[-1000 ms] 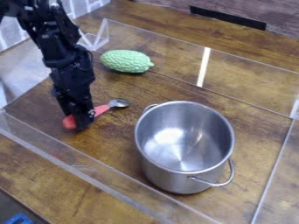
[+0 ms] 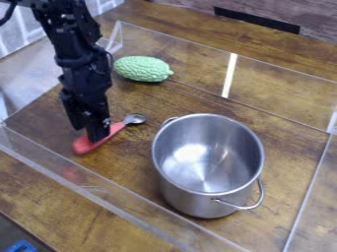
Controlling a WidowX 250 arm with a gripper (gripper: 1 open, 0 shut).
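Note:
A spoon with a red handle (image 2: 94, 141) and a metal bowl end lies on the wooden table (image 2: 93, 192), left of a steel pot (image 2: 207, 167). My black gripper (image 2: 93, 128) hangs at the upper left, its tips just above the spoon's handle. Whether the fingers are open or shut on anything is hard to tell.
A green textured object (image 2: 142, 68) lies behind the spoon. Clear panels border the work area at the left and front. The table's back right is clear.
My gripper has risen slightly, uncovering more of the red handle, which lies in about the same place.

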